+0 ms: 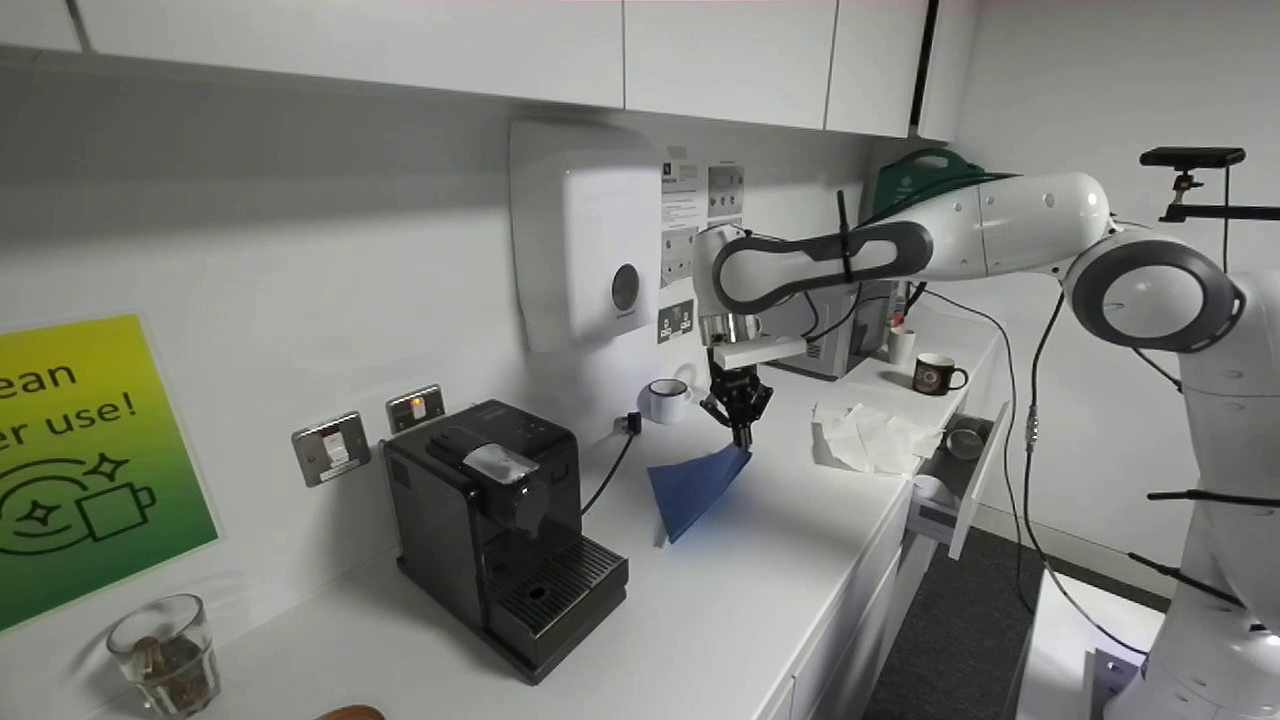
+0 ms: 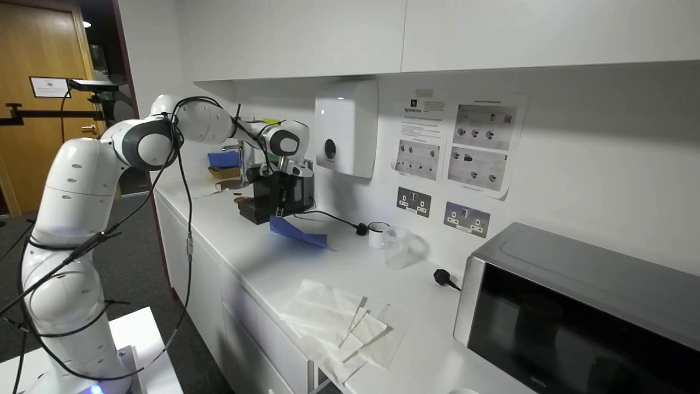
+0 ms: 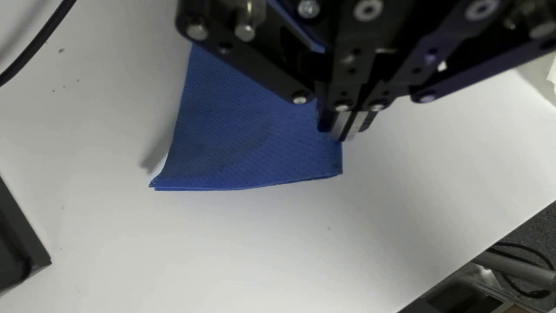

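A folded blue cloth [image 1: 696, 490] hangs from my gripper [image 1: 743, 446] by one edge over the white counter. In the wrist view the fingertips [image 3: 339, 126] are closed together at the right edge of the blue cloth [image 3: 250, 141], shut on its thin fabric. The cloth [image 2: 296, 232] slopes down from the gripper [image 2: 280, 214], its far corner low at the counter surface. Whether that lower corner touches the counter is hard to tell.
A black coffee machine [image 1: 504, 528] stands near the cloth, its cable running to a plug. White mugs [image 1: 668, 400] are by the wall. Crumpled white paper [image 1: 872, 436] lies near an open drawer [image 1: 967, 470]. A microwave [image 2: 577, 308] sits farther along the counter.
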